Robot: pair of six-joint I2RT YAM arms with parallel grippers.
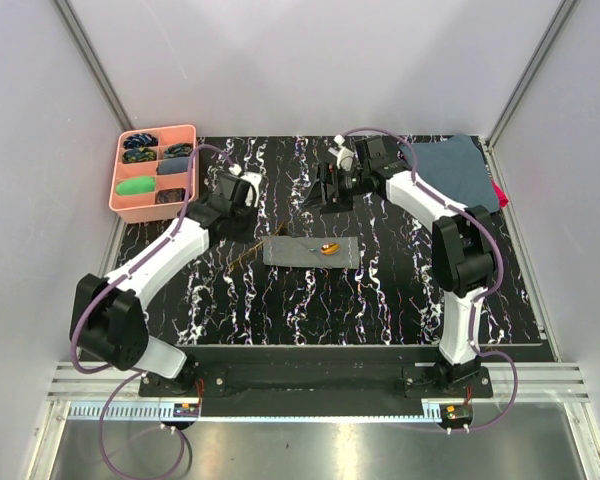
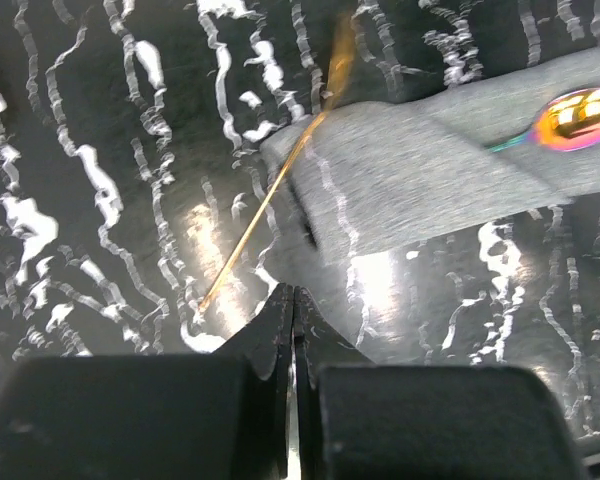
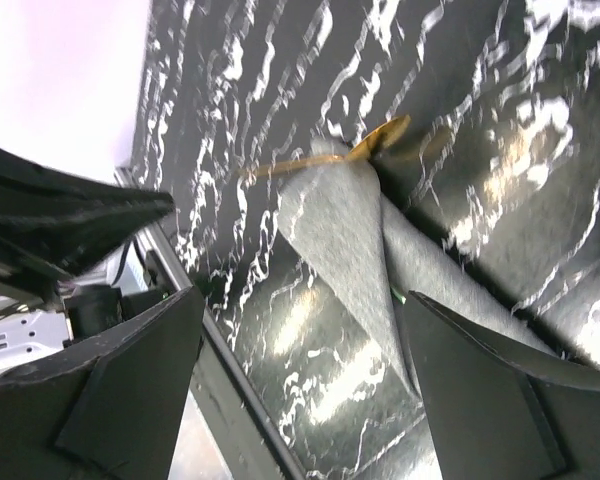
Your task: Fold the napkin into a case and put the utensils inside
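The grey napkin (image 1: 290, 252) lies folded into a strip at the table's centre (image 2: 380, 180) (image 3: 335, 240). A rainbow spoon (image 1: 329, 249) with a shiny bowl (image 2: 578, 118) rests on it. A thin gold utensil (image 1: 248, 254) lies diagonally by and over the napkin's left end (image 2: 270, 194) (image 3: 378, 138). My left gripper (image 1: 240, 228) is shut, with nothing visible between its fingertips, just beside that utensil. My right gripper (image 1: 322, 198) stands open above and behind the napkin, with nothing between its fingers.
A pink compartment tray (image 1: 150, 206) with rolled cloths stands at the back left. Grey cloths (image 1: 450, 180) over a red one lie at the back right. The front of the table is clear.
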